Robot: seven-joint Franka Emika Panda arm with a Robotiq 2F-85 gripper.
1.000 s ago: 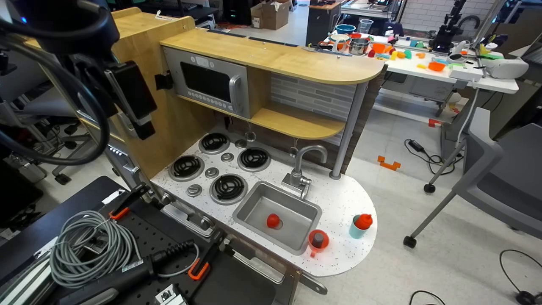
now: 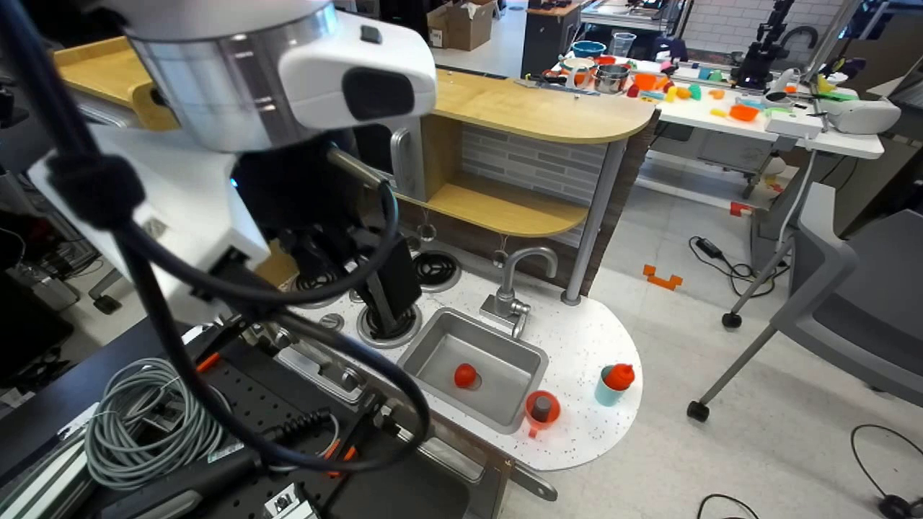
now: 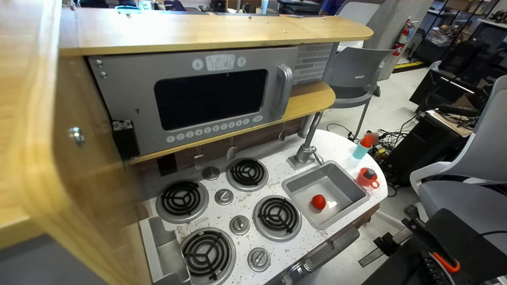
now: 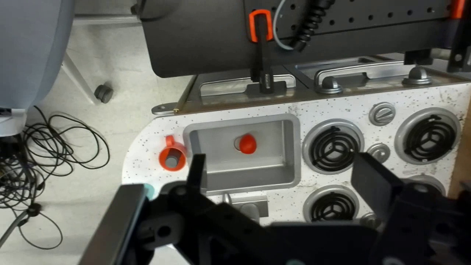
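Observation:
In the wrist view my gripper is open. Its two dark fingers (image 4: 375, 179) are far apart, with no object held between them. Below, a small red ball-like object (image 4: 248, 144) lies in the grey sink (image 4: 294, 132), apart from the fingers. On the counter beside the sink is an orange-red mug (image 3: 361, 178) with a dark grey cylinder (image 4: 172, 159) in it. A turquoise cup (image 2: 606, 393) holding a red item (image 2: 619, 376) stands near the rounded counter end; my gripper largely hides that cup in the wrist view.
A curved faucet (image 2: 529, 254) rises behind the sink. Stove burners (image 3: 277, 218) and knobs (image 3: 239, 225) fill the counter's other side. Above it sit a microwave (image 3: 142, 90) and a wooden shelf (image 3: 309, 101). A black tool cart (image 2: 407, 484) stands along the front; open floor surrounds the rounded end.
The arm has swung from the upper left toward the counter, and now covers the microwave and part of the stove in exterior view 1. The sink, ball-like object and cups look unmoved.

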